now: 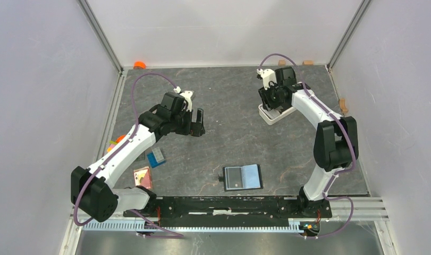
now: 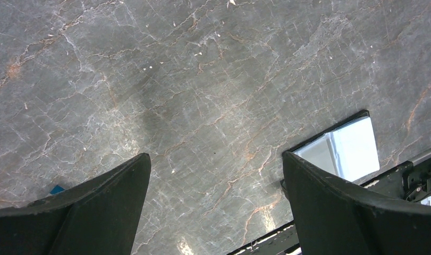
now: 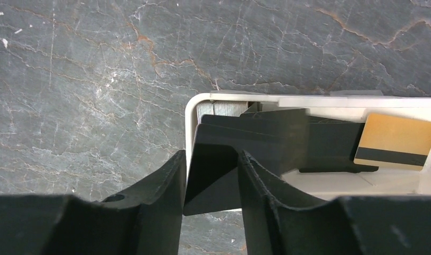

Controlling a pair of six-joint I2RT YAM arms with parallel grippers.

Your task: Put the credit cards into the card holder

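The open card holder [image 1: 242,177] lies at the table's front middle, its pale blue and grey pages showing; part of it [image 2: 354,151] also appears in the left wrist view. Black cards [image 3: 218,143] are piled at the left end of the white tray [image 3: 356,102], one tilted over its edge. Farther right in it lie another black card [image 3: 335,149] and a gold card [image 3: 398,135]. My right gripper is over the pile, fingers part-way apart, with black card surface showing in the gap; whether they touch it is unclear. My left gripper [image 1: 197,123] stands open and empty above bare table.
A blue item [image 1: 156,156] and a red-and-cream box [image 1: 143,177] lie at the front left, by the left arm. Orange objects sit along the table's edges. Between the two arms the table is clear but for the card holder.
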